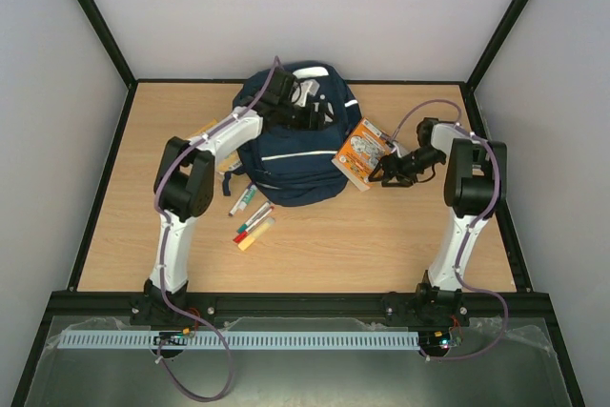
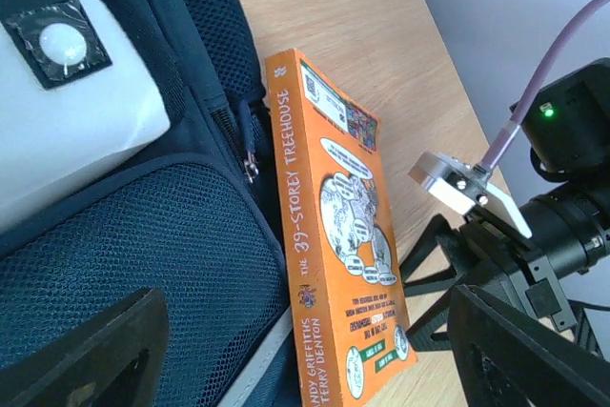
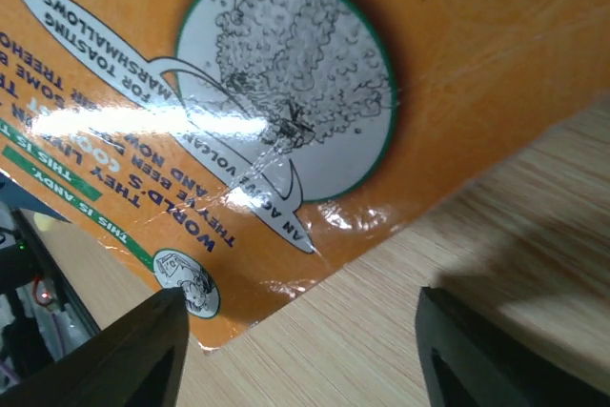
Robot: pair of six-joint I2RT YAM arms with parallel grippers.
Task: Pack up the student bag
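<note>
The navy backpack (image 1: 295,167) lies at the back middle of the table. Against its right side leans or lies a thick orange book (image 1: 359,154), its cover facing up and its spine towards the bag in the left wrist view. My left gripper (image 1: 320,115) hovers over the bag, open and empty; its fingers (image 2: 114,350) stand wide apart. At the book's right edge is my right gripper (image 1: 379,174), also open. The right wrist view shows bare wood between its fingers, with the glossy cover just beyond them.
Markers (image 1: 243,200) and pens (image 1: 254,222) lie left of the bag's bottom, beside a yellow strip (image 1: 256,234). A yellow sheet is mostly hidden behind my left arm. The front and right of the table are clear.
</note>
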